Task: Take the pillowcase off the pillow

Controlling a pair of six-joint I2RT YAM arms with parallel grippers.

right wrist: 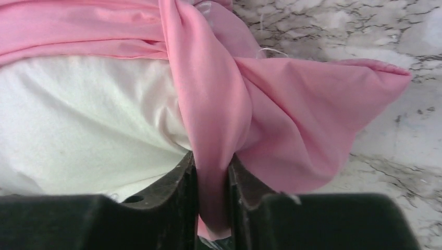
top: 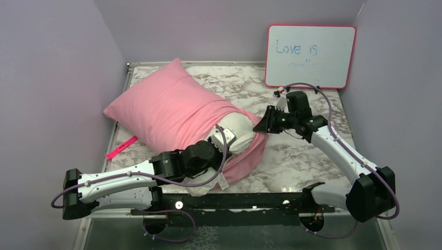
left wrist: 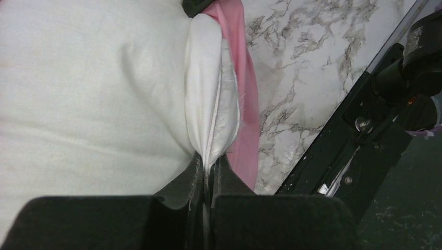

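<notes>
The pink pillowcase (top: pixel 177 104) covers the upper left part of the pillow, and the white pillow (top: pixel 240 131) shows at the lower right end. In the left wrist view my left gripper is shut on a gathered fold of the white pillow (left wrist: pixel 206 88) near its end. The pillowcase (left wrist: pixel 249 112) hangs just beyond that fold. My right gripper is at the case's right edge, its fingers part open with a thick pink fold of the pillowcase (right wrist: pixel 216 99) lying between the fingers. White pillow fabric (right wrist: pixel 83 114) lies left of that fold.
A whiteboard (top: pixel 311 57) stands at the back right. A pink strip (top: pixel 122 148) lies left of the pillow. The marble table (top: pixel 297 161) is bare to the right, and grey walls close in both sides.
</notes>
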